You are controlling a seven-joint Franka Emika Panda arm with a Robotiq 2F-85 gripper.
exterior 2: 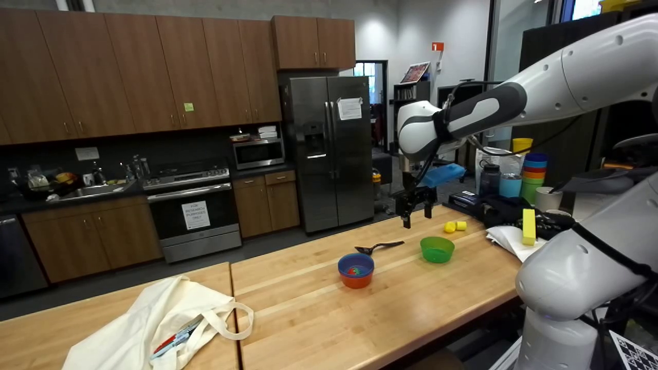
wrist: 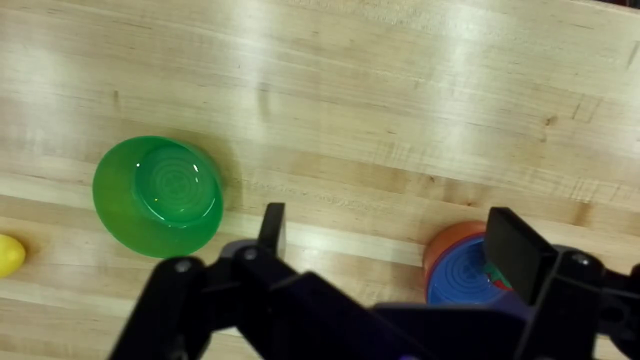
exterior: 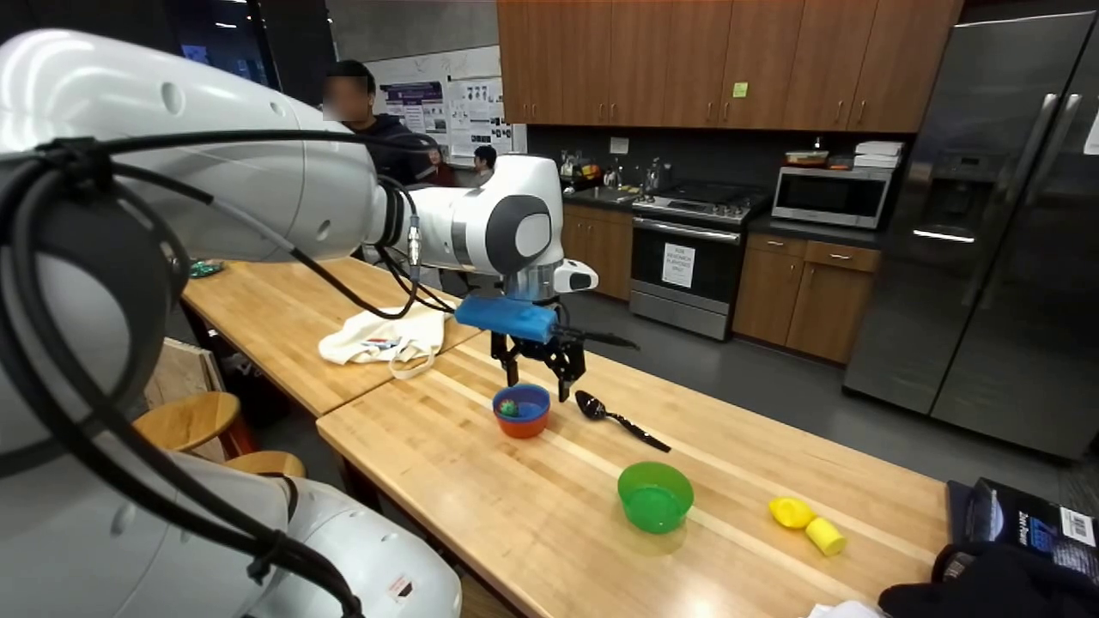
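My gripper hangs open above the table, its fingers wide apart and nothing between them. In the wrist view its right finger [wrist: 517,255] covers part of a blue bowl [wrist: 459,279], which is nested in an orange-red bowl [wrist: 450,235]. A small red and green object [exterior: 507,408] lies inside the blue bowl. Left of the gripper in the wrist view stands an empty green bowl [wrist: 157,198]. A black spoon [exterior 2: 377,247] rests on the table between the bowls and the far edge. Two yellow items, a lemon-like one [exterior: 791,511] and a cylinder [exterior: 825,536], lie beyond the green bowl.
A cream cloth bag [exterior 2: 148,320] lies on the adjoining table. Dark cloth, a box [exterior: 1035,525] and stacked cups [exterior 2: 533,172] crowd the other end. Bare wood stretches along the table's near side.
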